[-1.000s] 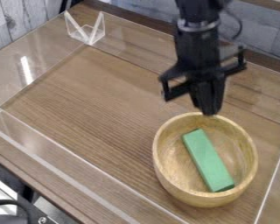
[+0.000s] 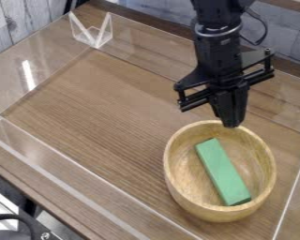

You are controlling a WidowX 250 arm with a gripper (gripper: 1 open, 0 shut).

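Note:
A round, pale wooden bowl (image 2: 183, 187) sits at the lower right of the camera view, with a green rectangular block (image 2: 221, 172) lying inside it, slightly tilted along its length. My black gripper (image 2: 219, 108) is above the bowl's back rim, its fingers angled down. Whether anything is between the fingers, and how far apart they stand, is hard to make out.
The wooden table (image 2: 90, 122) is largely clear to the left of the bowl. A small clear acrylic stand is at the back left. A grey wall runs behind, and a black cable lies at the bottom left corner.
My gripper has shifted a little to the right and its housing now shows more sharply. The bowl and green block have not moved.

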